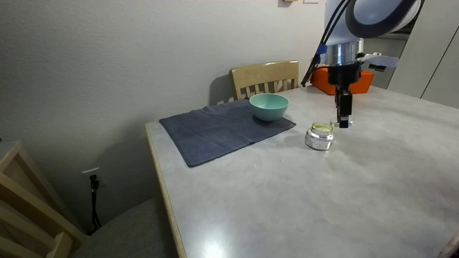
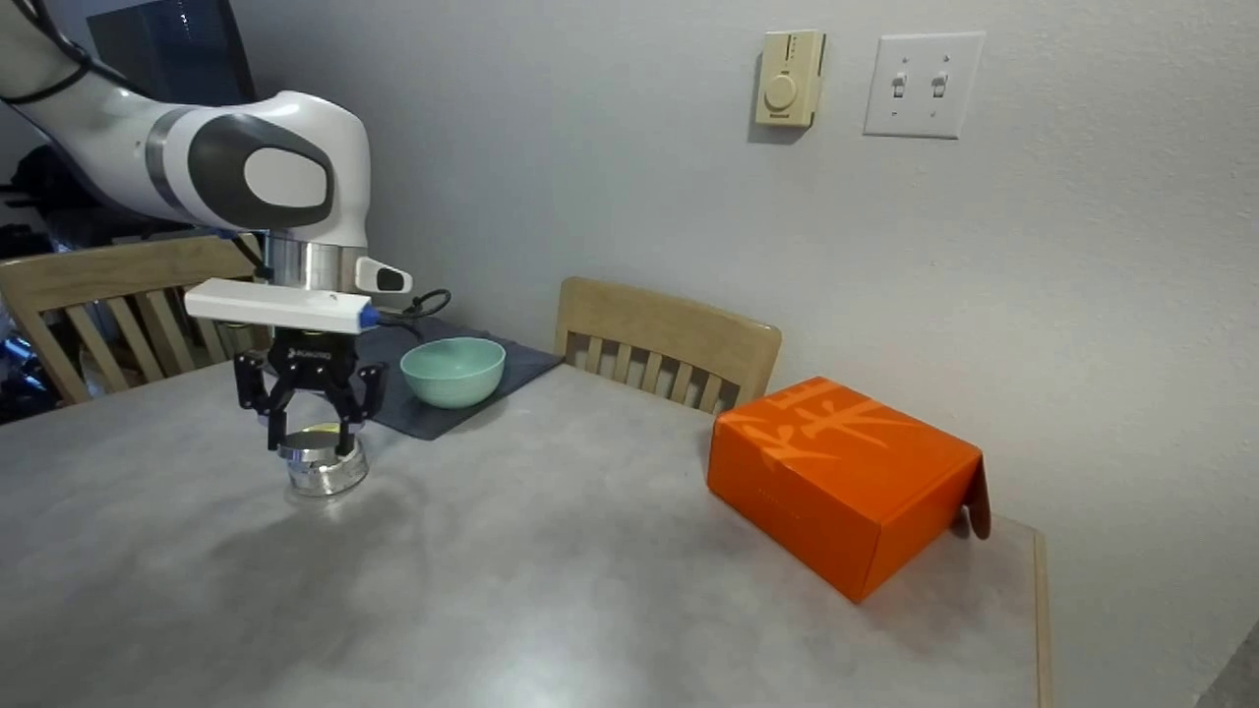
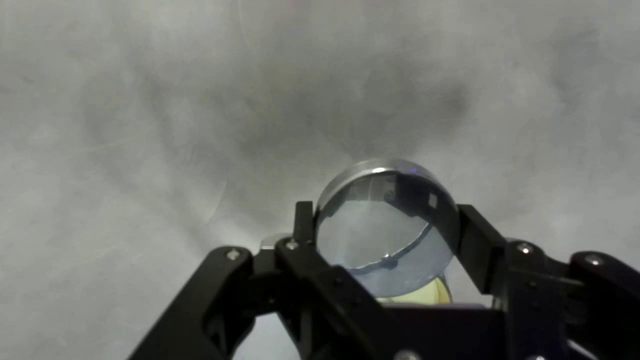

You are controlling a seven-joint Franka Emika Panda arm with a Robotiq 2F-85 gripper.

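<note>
My gripper is shut on a round, shiny silver lid [image 3: 391, 165], one finger at either side of its rim. In exterior view 1 the lid [image 1: 351, 122] is up off the table, just right of the jar's mouth in the picture. The silver jar [image 1: 318, 139], open and with a yellowish top, stands upright on the table. In exterior view 2 the lid overlaps the jar [image 2: 335, 477] in the picture; I cannot tell whether they touch. Only a yellow sliver of the jar [image 3: 424, 294] shows past the lid in the wrist view.
A mint green bowl [image 1: 269, 107] stands on a dark blue cloth [image 1: 215, 133] beyond the jar. An orange box [image 2: 844, 484] sits near the table's end. Wooden chairs [image 2: 667, 336] line the far side. Bare tabletop [image 1: 275, 202] spreads widely in front.
</note>
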